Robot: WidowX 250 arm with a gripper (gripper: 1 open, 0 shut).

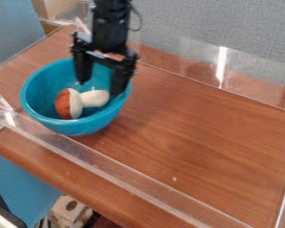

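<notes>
A cyan bowl point(74, 126) sits on the left of the wooden table, holding a toy mushroom with an orange cap point(69, 104) and a white stem point(95, 97). My black gripper point(102, 69), blurred, is open and hangs over the back part of the bowl, above these objects. The bowl's back rim is partly hidden behind it.
The wooden table point(199, 142) is clear to the right of the bowl. Clear strips or panels run along the table's edges, with a grey wall point(228, 40) behind.
</notes>
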